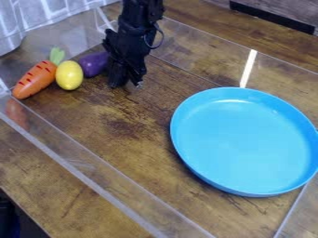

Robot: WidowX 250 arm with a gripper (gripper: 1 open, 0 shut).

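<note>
My black gripper (122,65) reaches down at the upper left, beside a purple eggplant (93,59) that it partly hides. Its fingertips are dark and low near the wood, and I cannot make out anything held between them. A yellow lemon-like toy (70,75) lies left of the eggplant, and an orange carrot (35,80) with a green top lies farther left.
A large blue plate (243,139) fills the right side of the wooden surface. Clear walls border the area. The middle and lower left of the surface are free.
</note>
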